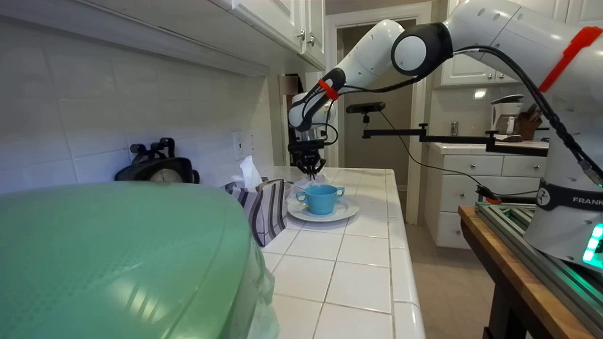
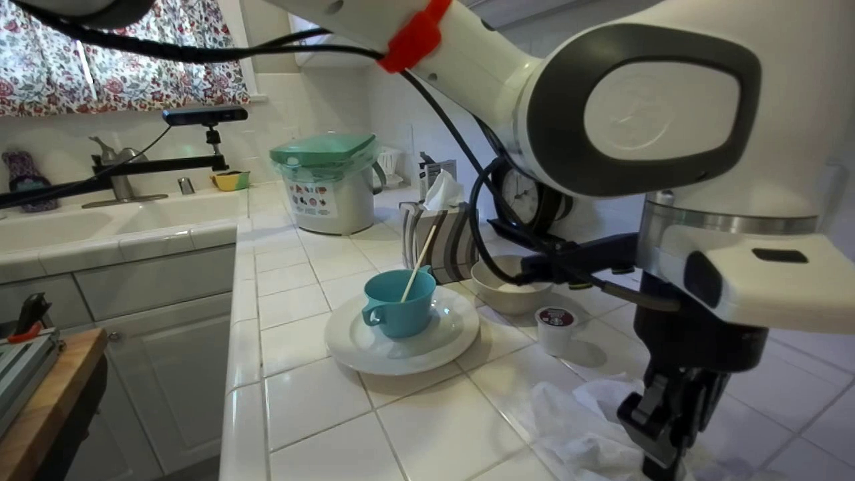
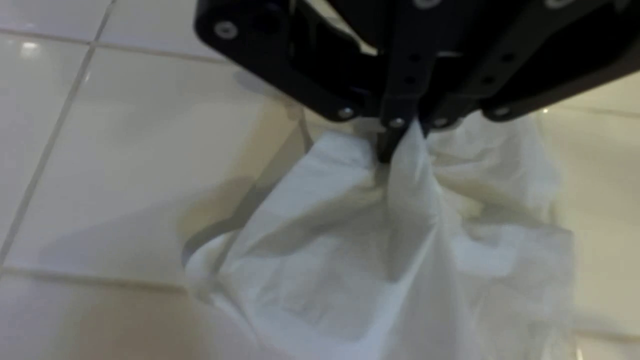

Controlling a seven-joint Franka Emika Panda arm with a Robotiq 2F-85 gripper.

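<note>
In the wrist view a white tissue (image 3: 360, 258) spreads over the tiles, and one fold of it rises to a peak between the fingertips. My gripper is shut on that pinched fold. From the second exterior view, the gripper (image 2: 661, 433) points down at the counter's near right, with the crumpled tissue (image 2: 585, 425) around and under it. The first exterior view shows the gripper (image 1: 311, 169) at the far end of the counter, behind the blue cup, with the tissue mostly hidden.
A blue cup (image 2: 401, 308) with a wooden stick stands on a white plate (image 2: 361, 353). Near it are a small pod (image 2: 554, 330), a beige bowl (image 2: 506, 295) and a striped tissue box (image 2: 453, 240). A green-lidded bin (image 2: 324, 192) stands farther back. Front tiles are clear.
</note>
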